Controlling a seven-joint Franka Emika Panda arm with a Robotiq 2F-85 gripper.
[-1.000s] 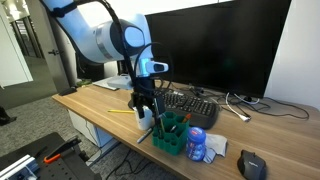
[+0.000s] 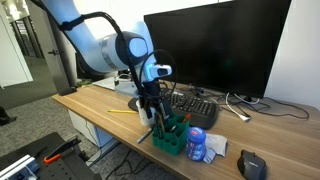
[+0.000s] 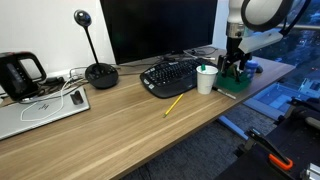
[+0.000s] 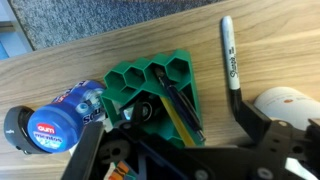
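Observation:
Above the green hexagonal-celled holder (image 4: 127, 76), my gripper stands open, with nothing seen gripped between its fingers. Inside the holder are dark pens and a yellow stick (image 4: 181, 124). On the wood beside it lies a white marker (image 4: 230, 50) with a black cap, apart from the holder in the wrist view. A white cup (image 4: 290, 104) is at the right of that view, partly covered by the gripper. In exterior view 1 the arm hides part of the cup (image 2: 150, 117) and of the holder (image 2: 170, 143).
A blue-lidded gum tub (image 2: 200, 137) stands close beside the holder, with a white cloth (image 2: 216, 146) behind. Keyboard (image 2: 194, 106) and monitor (image 2: 220, 45) are at the back. A yellow pencil (image 3: 173, 104) lies near the cup. The mouse (image 2: 252, 165) is farther right. Bare tabletop (image 3: 110, 125) extends left in exterior view 2.
In exterior view 1 the gripper has shifted a little right, over the holder, and its wrist has turned. The holder, cup and tub look unmoved.

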